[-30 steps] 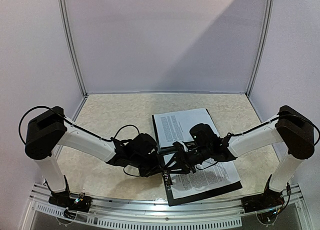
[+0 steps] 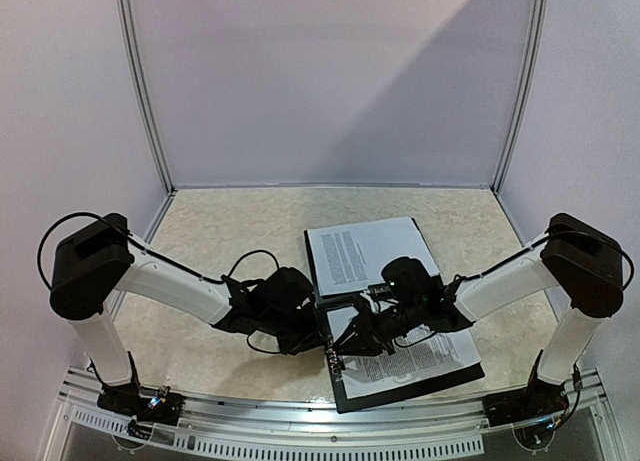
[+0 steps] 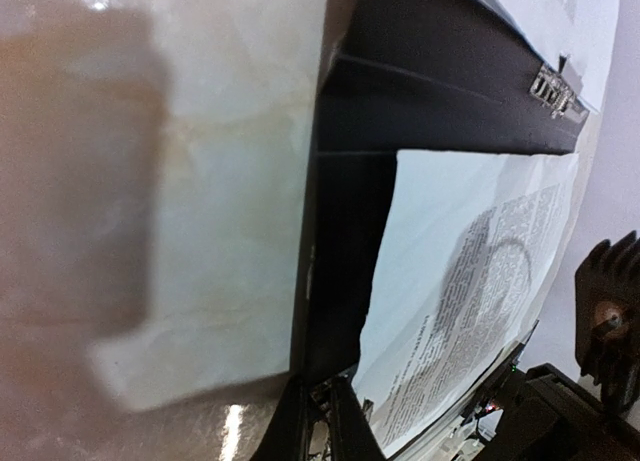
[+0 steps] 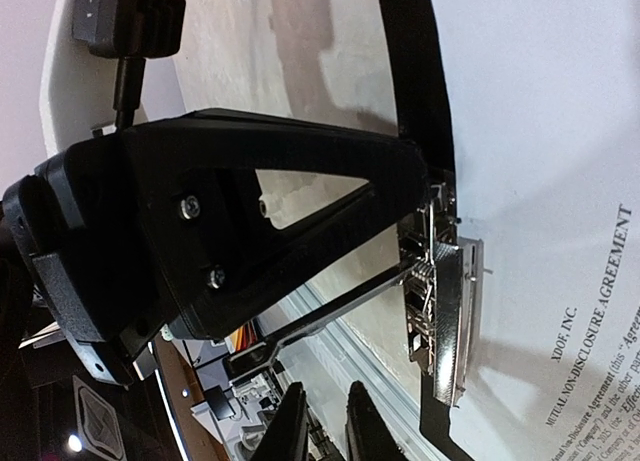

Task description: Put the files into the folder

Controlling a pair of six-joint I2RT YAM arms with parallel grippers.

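A black folder (image 2: 412, 389) lies open with a printed sheet on each half. The near sheet (image 2: 425, 359) has its left edge by a metal clip (image 4: 440, 311) on the folder's margin; the far sheet (image 2: 365, 249) rests on the other half. Over the left margin, my left gripper has its fingertips at the clip, a small gap between them. My right gripper is low over the near sheet's left side, close to the clip, its fingers apart with nothing visible between. Where the left fingertips touch the clip is partly hidden.
A second metal clip (image 3: 553, 89) shows at the far half of the folder. The two grippers stand very close together. Bare table (image 2: 210, 251) is free on the left and behind the folder.
My right gripper has shifted slightly, its fingers dipping a little nearer to the clip and sheet edge. The left arm, folder and sheets look unmoved.
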